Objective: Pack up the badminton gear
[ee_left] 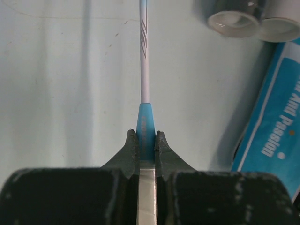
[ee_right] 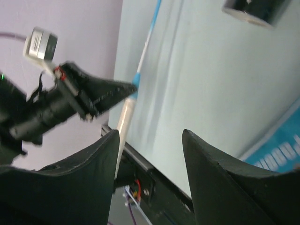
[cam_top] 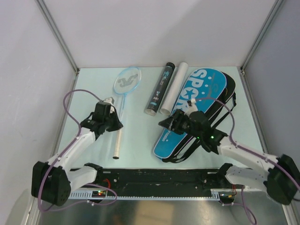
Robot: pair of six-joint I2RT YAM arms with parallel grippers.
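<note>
A badminton racket (cam_top: 127,80) with pale blue head and white grip lies lengthwise at the left; my left gripper is shut on its blue cone above the grip (ee_right: 125,117). The blue SPORT bag (cam_top: 201,89) lies diagonally on the right, seen also at the edge of the left wrist view (ee_left: 276,117). My right gripper (cam_top: 171,122) is over the bag's left middle, open with nothing between its fingers.
A black shuttle tube (cam_top: 160,89) and a white tube (cam_top: 174,88) lie side by side at the back, left of the bag. The table between racket and bag is clear only at the front.
</note>
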